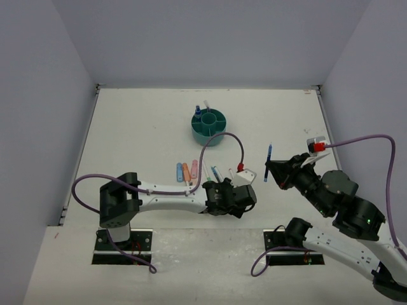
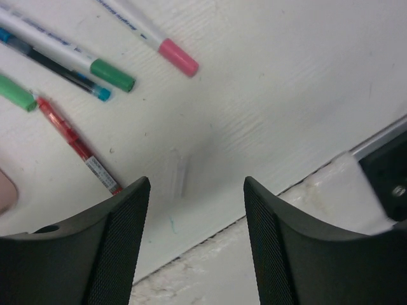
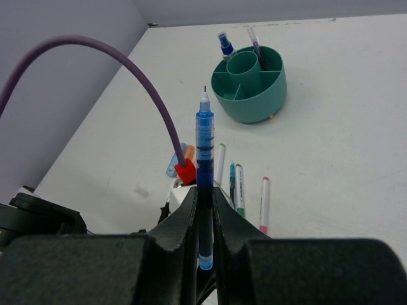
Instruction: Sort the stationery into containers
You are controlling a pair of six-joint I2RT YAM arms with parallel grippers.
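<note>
My right gripper is shut on a blue pen (image 3: 205,140), held upright above the table with its tip up. A round green divided container (image 1: 209,136) stands toward the back; a blue-topped item (image 3: 226,44) and a slim clear one (image 3: 256,46) stick out of it. Low over the front of the table, my left gripper is open. Between its fingers the table and a small clear plastic cap (image 2: 175,175) show. Ahead and left of it lie a red pen (image 2: 77,145), a dark blue pen (image 2: 60,68), a green-capped marker (image 2: 113,74) and a pink-capped marker (image 2: 177,56).
Left of the pens are a blue piece (image 1: 179,172), an orange one (image 1: 186,172) and a pink one (image 1: 194,168). My left forearm (image 1: 168,201) covers part of the front table. Both sides of the container are clear.
</note>
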